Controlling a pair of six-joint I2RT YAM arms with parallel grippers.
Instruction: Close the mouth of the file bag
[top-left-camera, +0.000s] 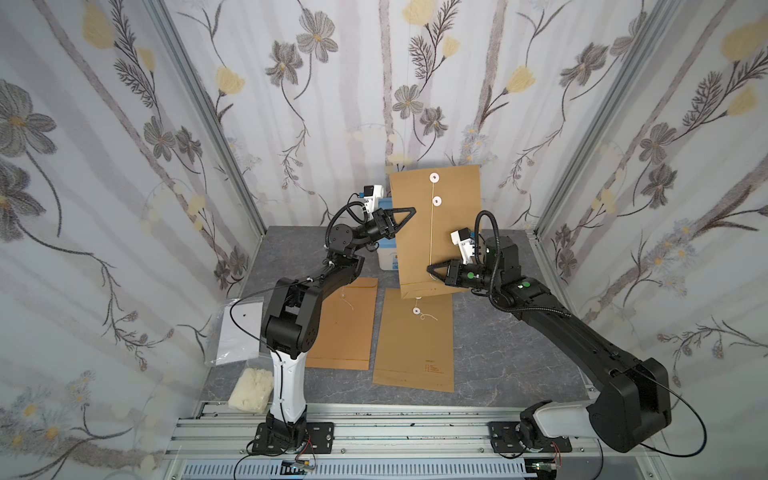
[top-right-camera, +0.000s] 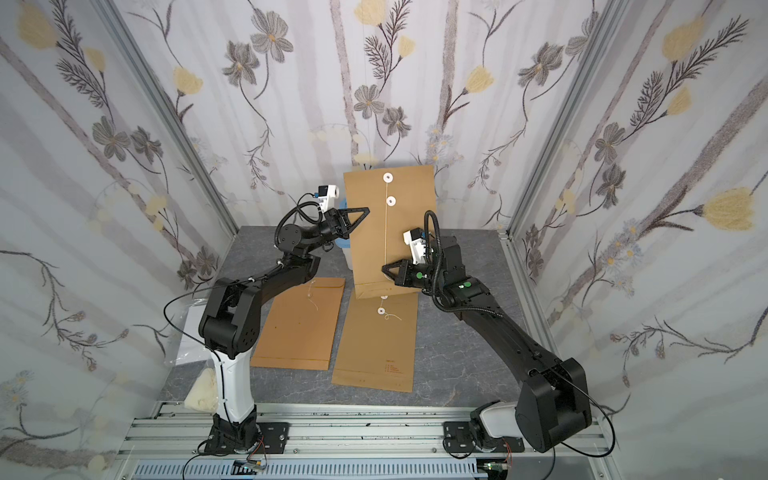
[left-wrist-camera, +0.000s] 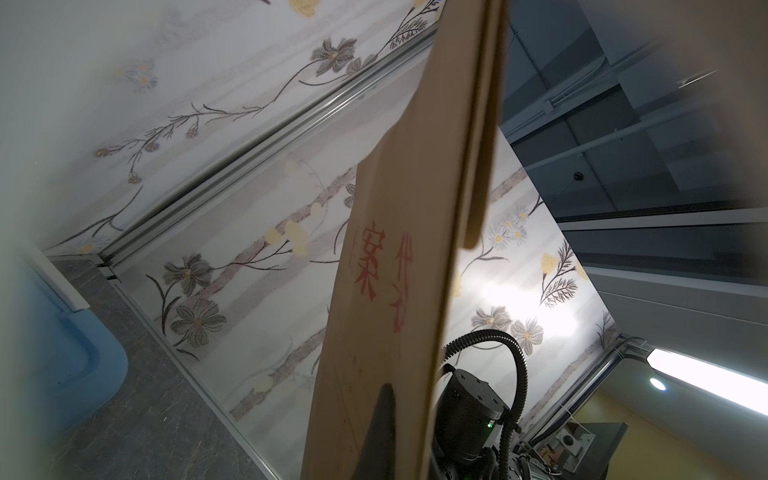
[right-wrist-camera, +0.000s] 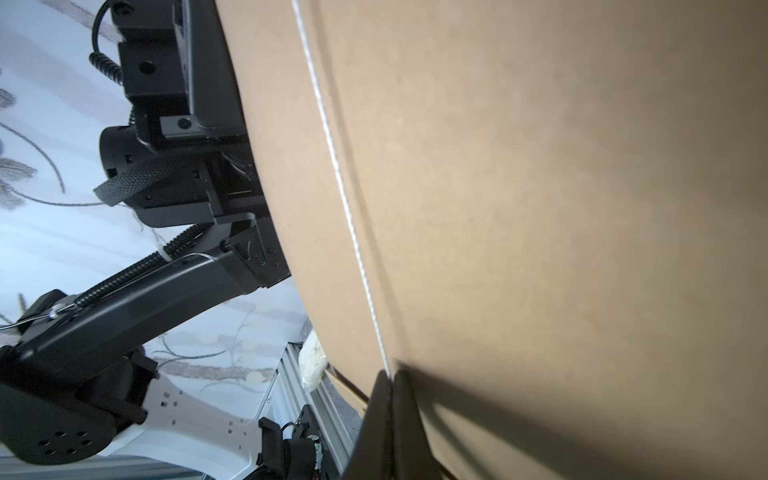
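A brown file bag (top-left-camera: 457, 212) is held up off the table, its face with two white buttons turned to the top cameras. My left gripper (top-left-camera: 414, 210) is shut on its left edge; the left wrist view shows the bag (left-wrist-camera: 376, 336) edge-on between the fingers. From the upper button (top-left-camera: 434, 177), a thin white string (right-wrist-camera: 346, 212) passes by the lower button (top-left-camera: 437, 201) and runs down taut. Its lower part ends in my right gripper, which is shut on it in front of the bag's lower face. Whether the string loops round the lower button cannot be made out.
Two more file bags lie flat on the table, one on the left (top-left-camera: 344, 332) and one in the middle (top-left-camera: 414, 344). A blue and white box (top-left-camera: 387, 257) stands partly behind the raised bag. White fluffy material (top-left-camera: 251, 390) lies front left. Table right of the bags is bare.
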